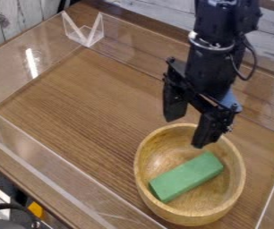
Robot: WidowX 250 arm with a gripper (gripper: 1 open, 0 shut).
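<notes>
My black gripper (192, 116) hangs open over the back rim of a wooden bowl (154, 199), its fingers spread apart. In the bowl lies a green block (184, 177), set diagonally. Part of a blue object (228, 97) shows behind the gripper at the right, mostly hidden by it.
The wooden table (68, 107) is largely clear on the left. A small clear V-shaped object (82, 32) stands at the back left. Walls or raised edges border the back and left side.
</notes>
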